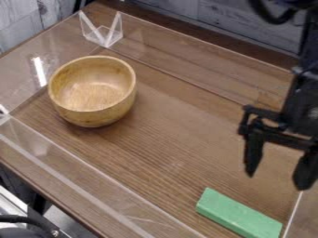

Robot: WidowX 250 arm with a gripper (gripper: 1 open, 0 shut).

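Note:
My gripper (256,149) is at the right side of the camera view, black and blurred, open, over the wooden surface above a green rectangular block (237,214) at the lower right. Nothing shows held between its fingers.
A round wooden bowl (92,91) sits at the left. A small clear wire-like holder (103,33) stands at the top left. The middle of the wooden table (162,139) is clear.

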